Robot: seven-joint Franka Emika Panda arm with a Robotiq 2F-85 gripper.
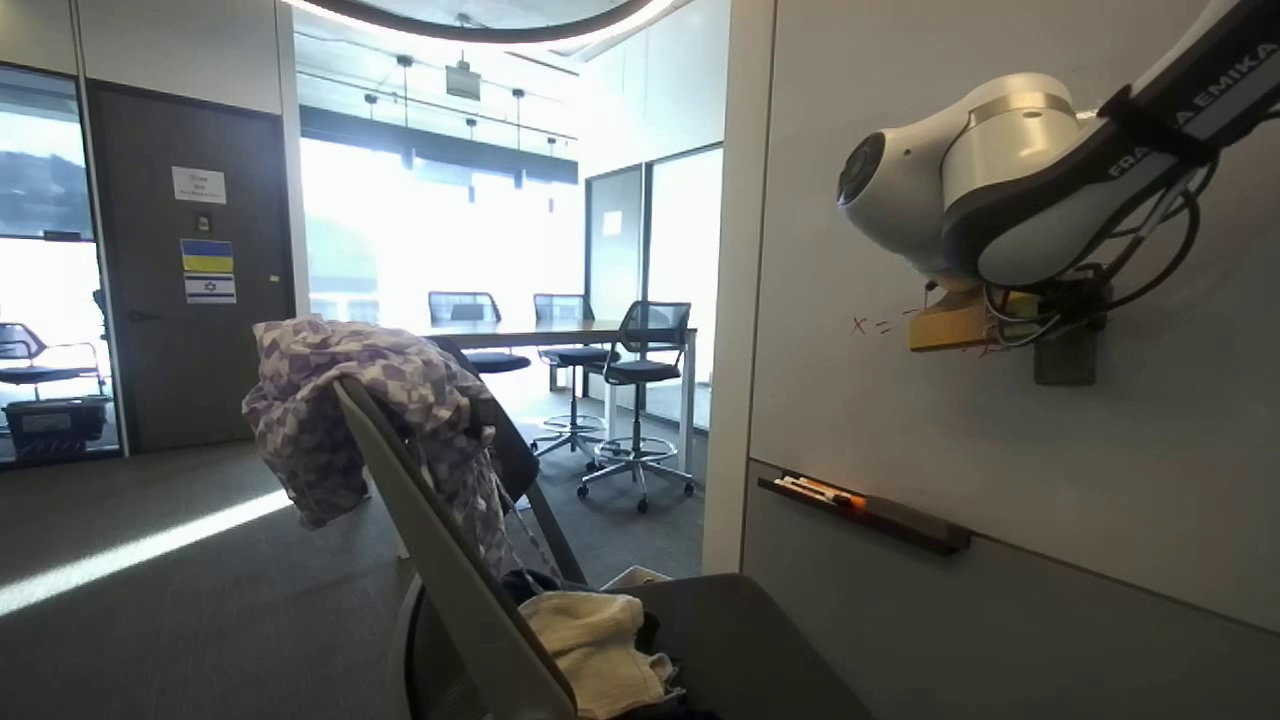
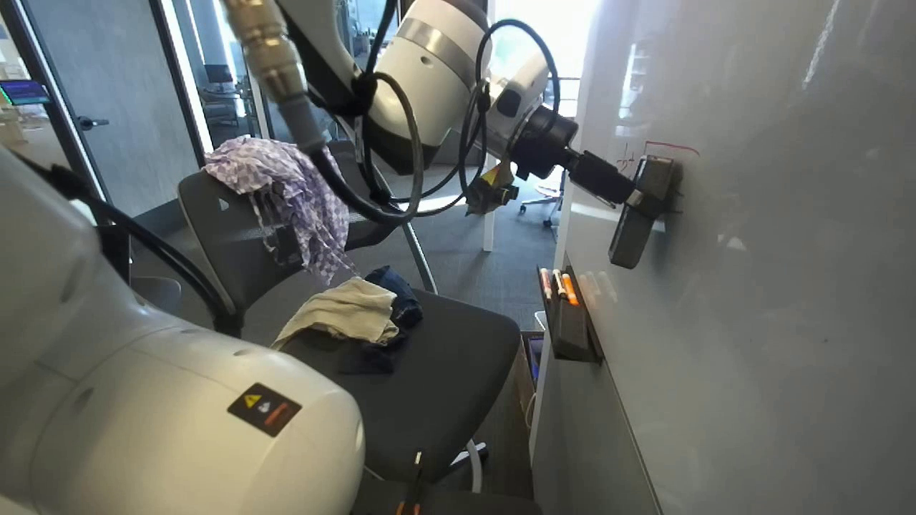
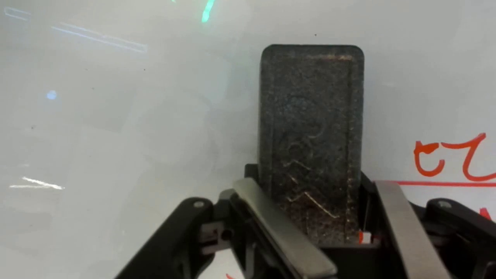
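A dark grey whiteboard eraser [image 3: 310, 116] is pinched between the fingers of my gripper, which is shut on it. From the side, the gripper [image 2: 637, 199] holds the eraser [image 2: 632, 236] close against the whiteboard [image 2: 756, 283]; whether its whole face touches cannot be told. Red handwriting [image 3: 453, 155] shows to the right of the eraser in the wrist view. Part of the red writing [image 1: 866, 325] stays visible left of the hand in the first exterior view, and the lower end of the eraser [image 1: 1065, 358] pokes out below the wrist.
A marker tray [image 1: 900, 518] with several pens juts from the board's lower edge. Nearby stands a chair [image 2: 464, 360] with clothes on its seat and a patterned cloth [image 1: 360, 384] over its back. The board below the gripper is clear.
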